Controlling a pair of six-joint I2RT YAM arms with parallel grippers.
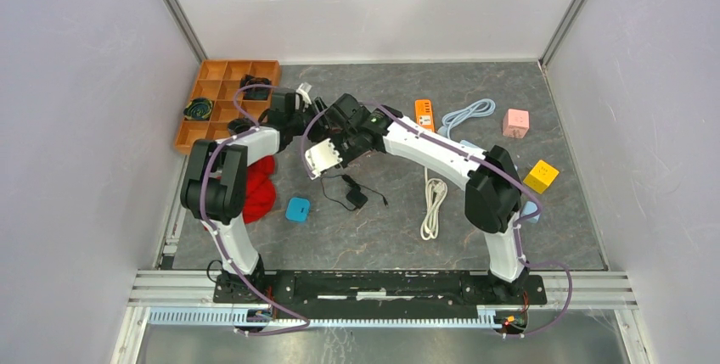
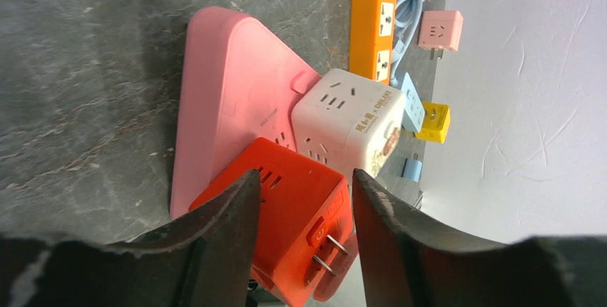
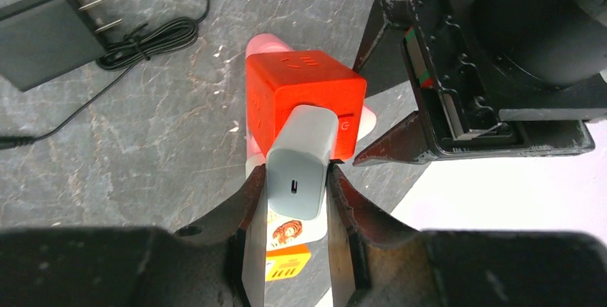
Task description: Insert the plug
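Note:
In the left wrist view a red cube plug [image 2: 283, 200] with two prongs sits by my left gripper's fingers [image 2: 308, 214], with a pink strip [image 2: 204, 99] and a white cube adapter [image 2: 343, 114] behind it. In the right wrist view my right gripper is closed around a small pale grey plug [image 3: 300, 160] with a slot on its end, held against the red cube [image 3: 300, 78]. The left gripper shows beside the red cube, fingers apart; whether it touches the cube is unclear. In the top view both grippers meet near the middle, largely hidden.
A black adapter [image 3: 46, 39] with cable lies nearby. An orange power strip [image 1: 424, 111], white cord [image 1: 431, 211], pink cube [image 1: 515, 123], yellow cube [image 1: 541, 176] and blue box [image 1: 298, 209] lie around; a wooden organiser [image 1: 212, 75] is at back left.

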